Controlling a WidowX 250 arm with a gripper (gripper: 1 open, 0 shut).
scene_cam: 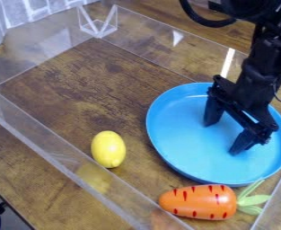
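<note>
The black gripper (232, 126) reaches down from the upper right into a blue plate (190, 144), its dark fingers low over the plate's surface. Whether anything sits between them is hidden by the dark shapes. A yellow lemon (108, 149) lies left of the plate. An orange toy carrot (197, 202) with green leaves lies in front of the plate, at the bottom.
Clear plastic walls (58, 144) enclose the area on a wooden surface (71, 85). The wood behind the lemon, at upper left, is bare.
</note>
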